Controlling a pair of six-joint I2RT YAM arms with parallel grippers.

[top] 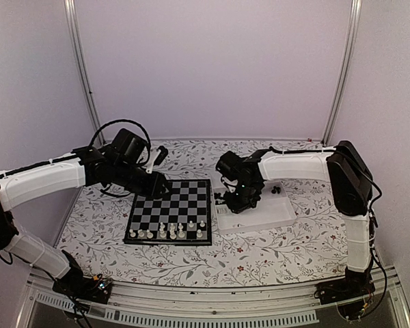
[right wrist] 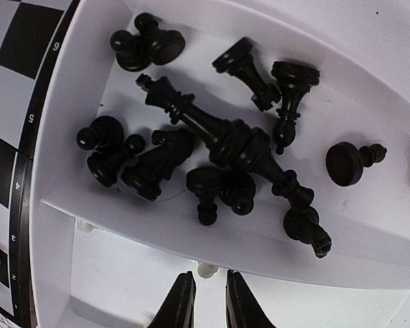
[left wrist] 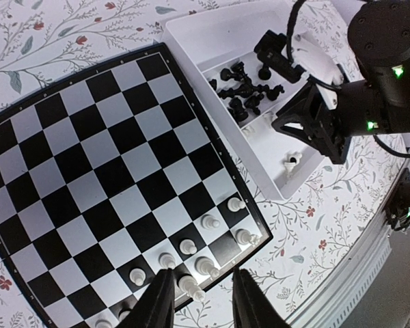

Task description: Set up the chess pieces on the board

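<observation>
The chessboard has white pieces on its near rows, such as a pawn. The white tray beside it holds black pieces in one compartment and a few white ones in the other. My left gripper hangs over the board, fingers apart, nothing seen between them. My right gripper is over the tray's white-piece compartment, shut on a small white piece at its fingertips, partly hidden at the divider.
The floral tabletop is clear around board and tray. The right arm covers much of the tray in the top view; the left arm reaches over the board's far left part.
</observation>
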